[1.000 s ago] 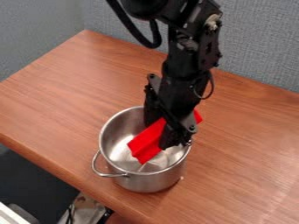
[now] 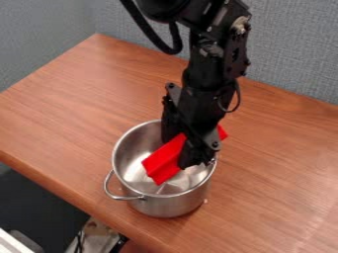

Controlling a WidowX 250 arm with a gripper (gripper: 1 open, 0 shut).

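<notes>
My black gripper (image 2: 192, 138) reaches down into a steel pot (image 2: 161, 203) near the front edge of the wooden table. A red object (image 2: 161, 160) sits slanted in the pot's mouth at the gripper's fingers, with another red end showing on the right behind the gripper. The fingers largely hide the red object's middle, so I cannot tell whether they grip it.
The table (image 2: 73, 104) is clear to the left and right of the pot. A grey partition (image 2: 284, 49) stands at the back. Beyond the table's front left edge is a dark area with some clutter.
</notes>
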